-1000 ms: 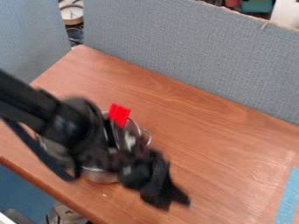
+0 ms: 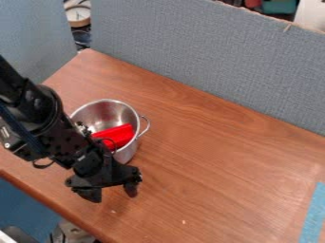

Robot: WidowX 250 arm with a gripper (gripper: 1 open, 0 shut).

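My black gripper (image 2: 112, 190) is low over the near-left part of the wooden table, in front of a steel pot (image 2: 105, 114), its fingers open with nothing seen between them. The pot stands upright, its lower left part hidden behind my arm, a handle showing on the right. A red object (image 2: 114, 135) lies inside the pot.
Grey padded walls (image 2: 191, 66) border the table at the back and left. The right and middle of the table are clear. A light blue tape strip (image 2: 313, 211) runs at the right edge, and the table's front-left edge is near my gripper.
My arm and gripper have moved left and slightly back. The pot now shows farther back, and the red object that stood up above its rim now lies lower inside it.
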